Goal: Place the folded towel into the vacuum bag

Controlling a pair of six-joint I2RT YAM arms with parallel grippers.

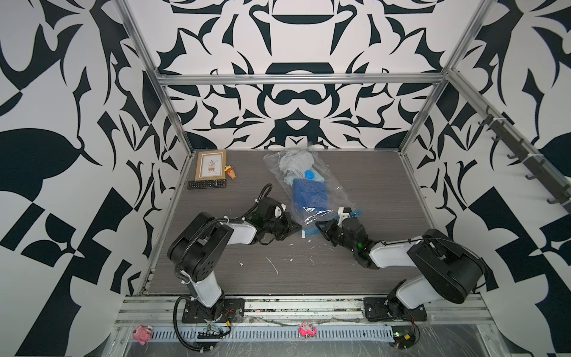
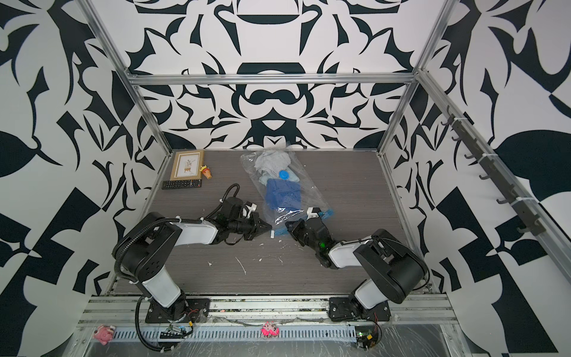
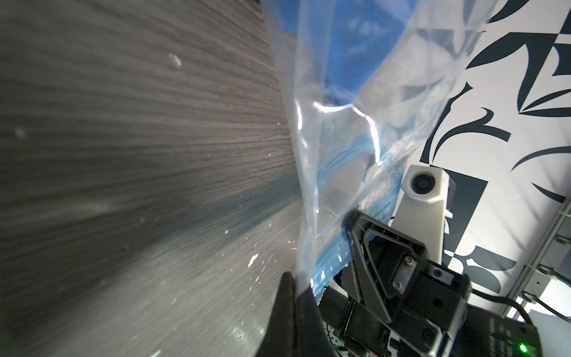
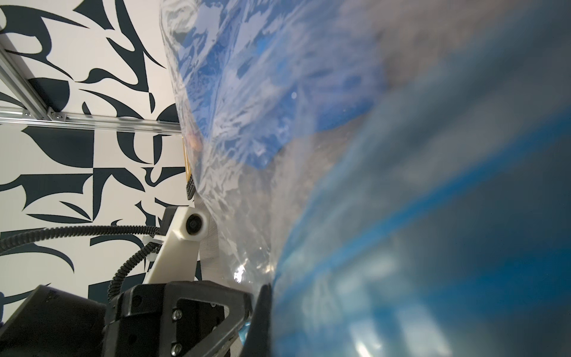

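Note:
The clear vacuum bag [image 1: 334, 190] lies lengthwise on the table, its blue-striped mouth toward me. Through the film shows the folded blue towel [image 1: 310, 191], with a pale grey cloth [image 1: 296, 161] farther back and a round blue valve [image 1: 309, 175]. My left gripper is shut at the left corner of the mouth. The film's edge runs down to its fingertips; whether it is pinched I cannot tell. At the mouth's right side, my right gripper [image 1: 320, 224] is shut, nothing visible held; in the right wrist view bag film covers much of its fingers [image 4: 260, 309].
At the back left stand a picture frame [image 1: 211, 164], a black remote [image 1: 207, 184] and a small toy [image 1: 230, 172]. Small white scraps lie in front of the bag. Table to the bag's right is clear.

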